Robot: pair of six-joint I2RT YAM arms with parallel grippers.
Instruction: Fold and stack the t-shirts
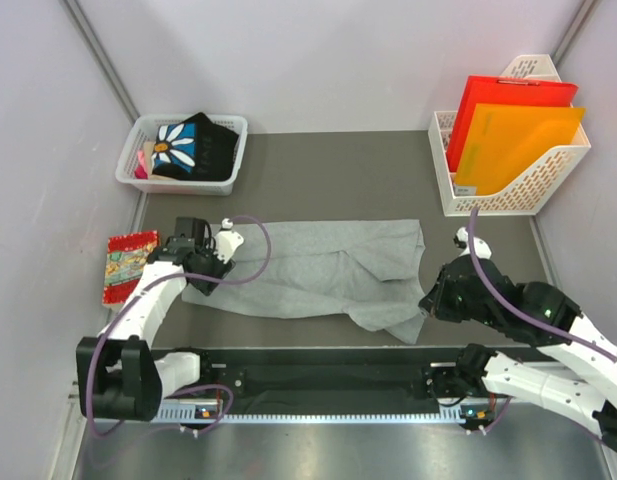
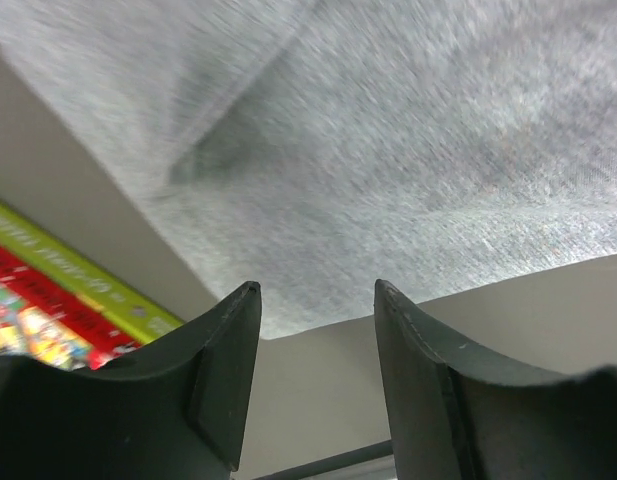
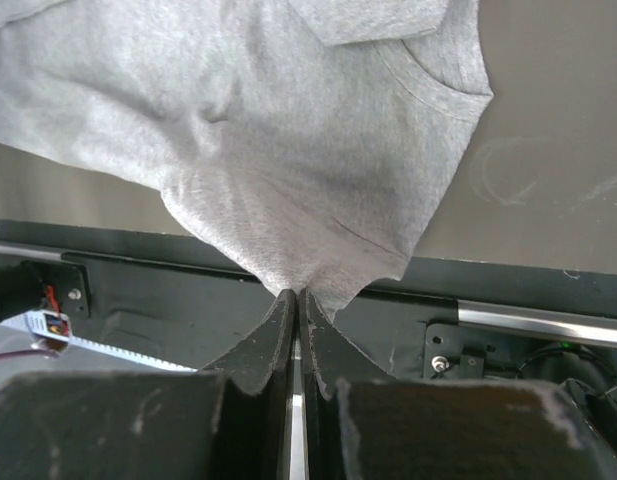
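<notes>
A grey t-shirt (image 1: 318, 275) lies folded lengthwise across the table, its right front corner pulled out into a point toward the front edge. At that corner my right gripper is shut, with the tip of the grey cloth (image 3: 318, 265) pinched at its fingertips. Above the shirt's left end, my left gripper stands open, nothing between its fingers; the front-left corner of the cloth (image 2: 288, 310) shows just past them. In the top view the left arm hides part of that end.
Beside the left arm lies a colourful patterned book or stack (image 1: 129, 268). A white basket (image 1: 238, 160) with clothes stands back left; another basket (image 1: 533, 190), holding red and orange folders, is back right. Bare table (image 1: 328, 175) lies behind the shirt.
</notes>
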